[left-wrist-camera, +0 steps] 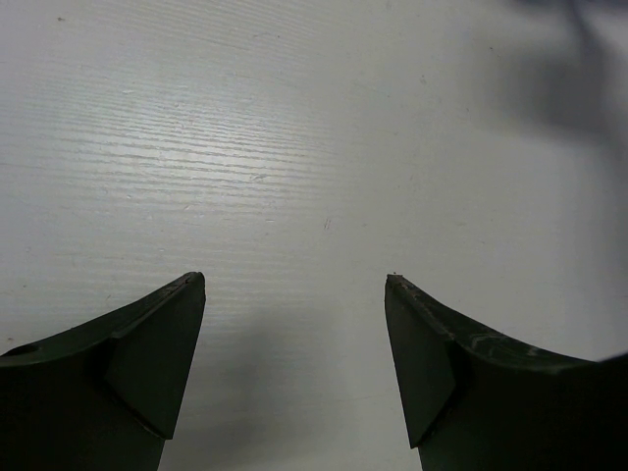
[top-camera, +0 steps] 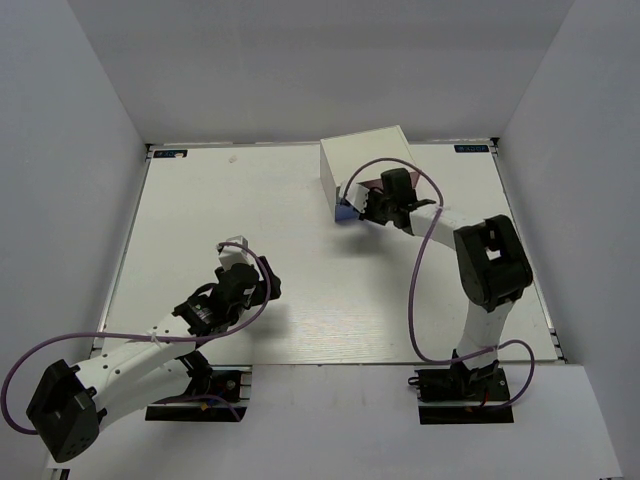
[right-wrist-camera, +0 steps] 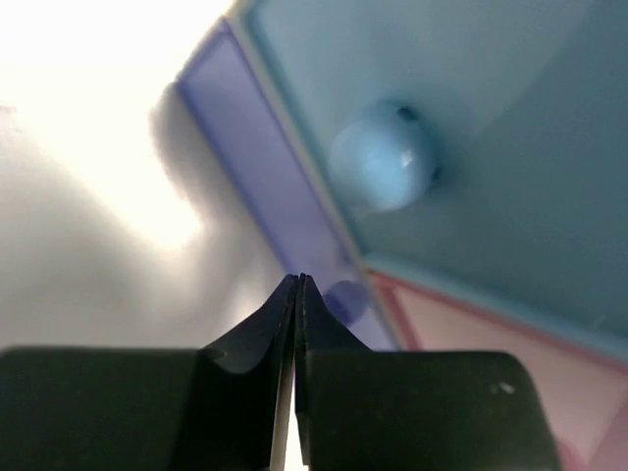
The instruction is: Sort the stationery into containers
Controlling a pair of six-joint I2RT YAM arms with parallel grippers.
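Note:
A white storage box (top-camera: 355,150) stands at the back right of the table, its blue drawer front (top-camera: 348,213) mostly hidden by the right arm. My right gripper (top-camera: 366,208) is at that front, shut with nothing visible between its fingers. Up close in the right wrist view are a blurred blue-purple drawer edge (right-wrist-camera: 260,157), a light blue drawer front with a round knob (right-wrist-camera: 383,157), and a pink drawer front. My left gripper hangs over bare table at the front left, fingers apart and empty.
The white table (top-camera: 190,200) is clear across its left and middle. Grey walls surround it, and cables loop over both arms.

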